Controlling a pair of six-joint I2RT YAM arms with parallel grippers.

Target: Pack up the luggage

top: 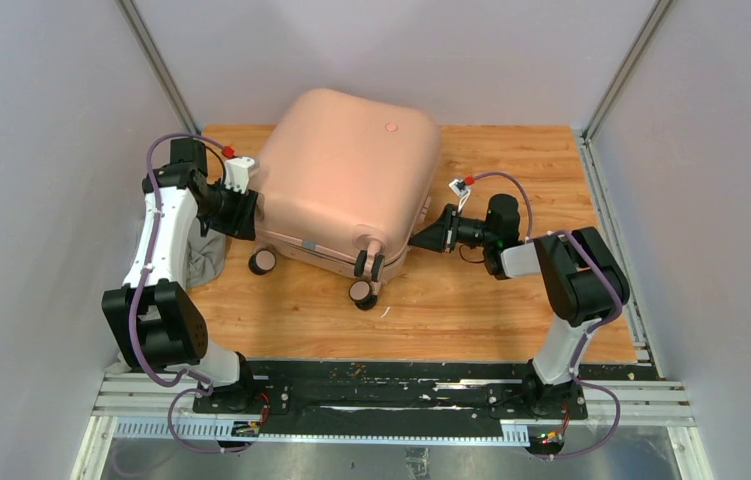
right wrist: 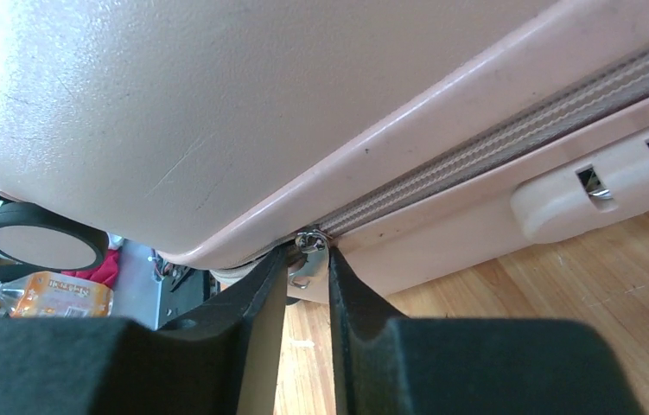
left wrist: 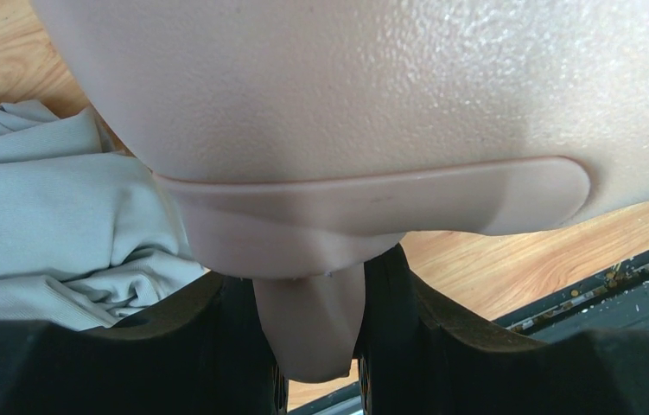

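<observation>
The pink suitcase (top: 346,170) lies closed on the wooden table, wheels toward the front. At its left end my left gripper (top: 246,217) is shut on the pink mount of one of the suitcase's wheels, which fills the space between its fingers. My right gripper (top: 416,242) is at the suitcase's right front side. In the right wrist view, its fingertips (right wrist: 342,272) are at a metal zipper pull (right wrist: 312,242) on the zipper seam (right wrist: 493,143), slightly apart; whether they grip the pull is unclear.
Grey cloth (left wrist: 44,216) lies left of the suitcase, partly under the left arm. Bare table (top: 531,320) shows to the right and in front. Walls bound the sides and back.
</observation>
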